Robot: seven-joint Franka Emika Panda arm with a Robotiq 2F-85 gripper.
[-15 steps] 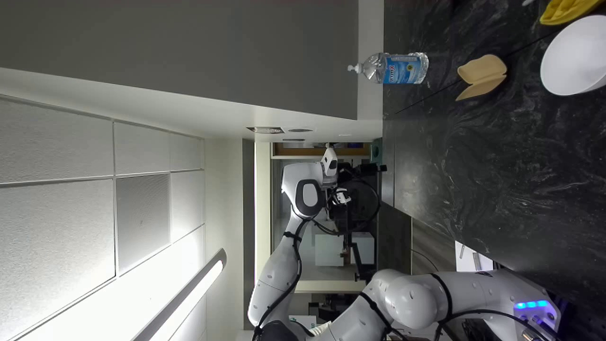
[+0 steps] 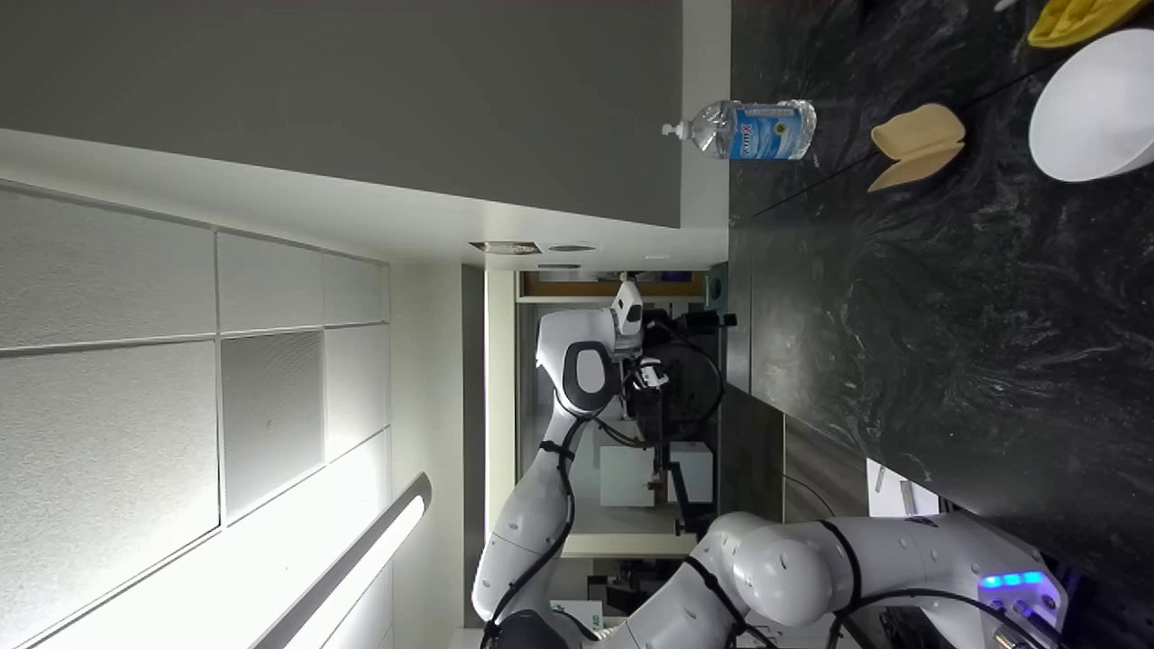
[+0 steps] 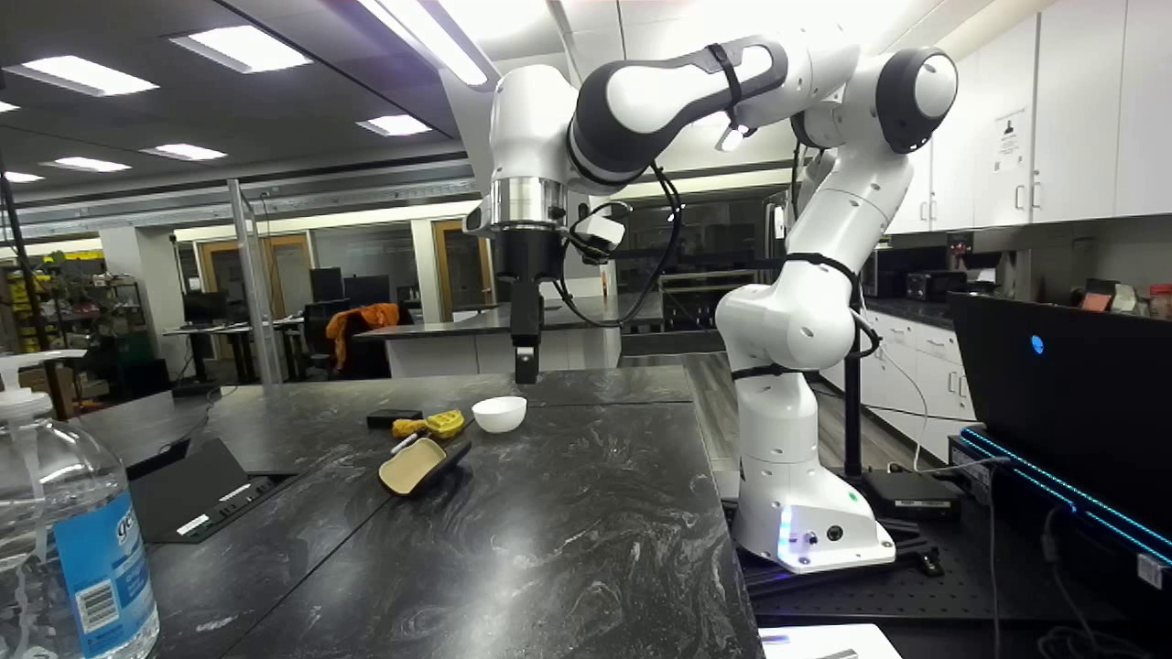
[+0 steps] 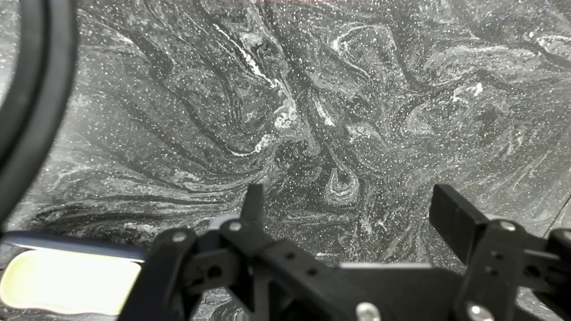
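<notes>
High over the dark marbled counter, my gripper stands open, its two black fingers wide apart and only countertop visible below them. From the side, the gripper points straight down with its fingers overlapping in sight. An open case with a tan lining and dark outside lies on the counter. In the wrist view the case shows at the lower left, outside the fingers. Behind it are a white bowl and a yellow object. The bowl looks empty from the side.
A clear pump bottle with a blue label stands at the near left. Near it lies a black tablet-like device. A small black box sits beside the yellow object. The counter's middle and right are clear; exterior view 1 is turned sideways.
</notes>
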